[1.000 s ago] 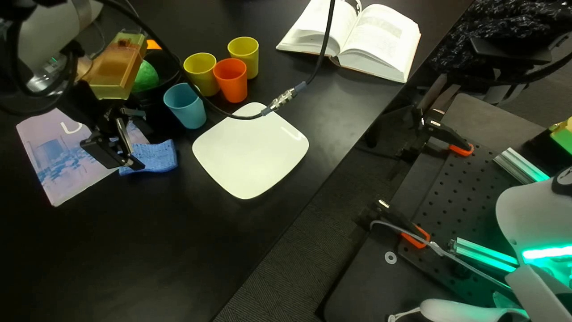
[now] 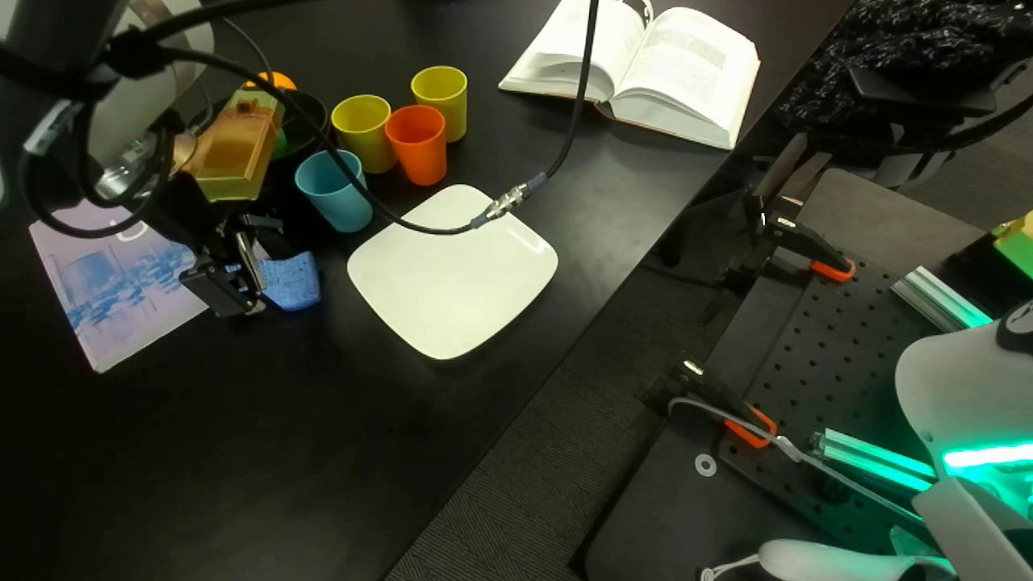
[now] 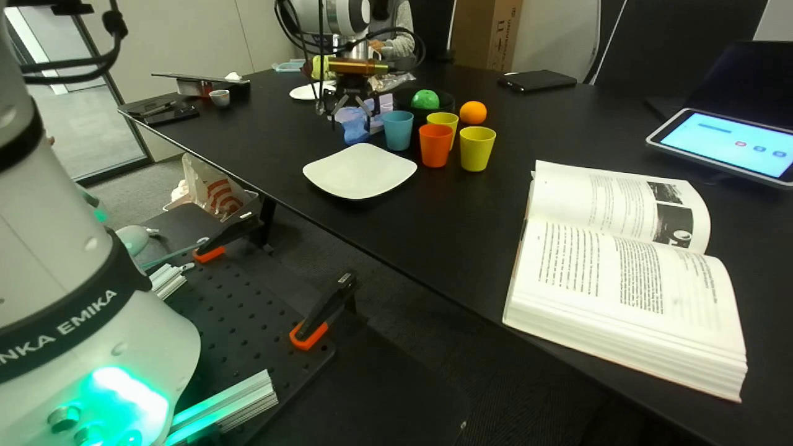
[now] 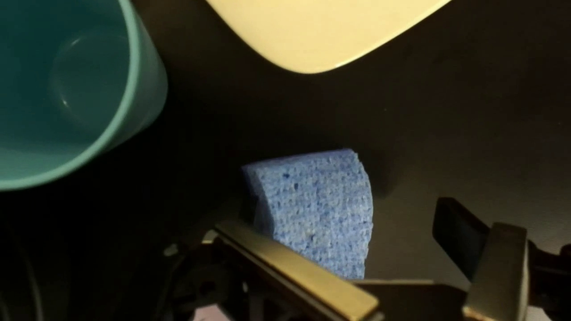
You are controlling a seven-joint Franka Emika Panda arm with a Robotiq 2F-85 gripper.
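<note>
A blue sponge [image 4: 321, 211] lies on the dark table, partly hidden behind one finger [image 4: 299, 265] in the wrist view. My gripper [image 2: 242, 289] is open above the sponge's near side, its two fingers well apart. The other finger [image 4: 498, 267] hangs over bare table to the right of the sponge. Nothing is held between them. Whether either finger touches the sponge cannot be told. In exterior view 2 the sponge [image 3: 356, 129] shows just below the gripper [image 3: 353, 108].
A white plate [image 2: 453, 276] and a teal cup [image 2: 334, 190] stand close by. Beyond are an orange cup [image 2: 417, 145], two yellow cups [image 2: 441, 100] and a black bowl [image 3: 443, 101] holding a green ball. A magazine [image 2: 115, 276] lies beside the gripper. The front table is clear.
My gripper has moved right and slightly down in exterior view 1, covering more of the sponge. The sponge's visible right end and the cups and plate stay in place.
</note>
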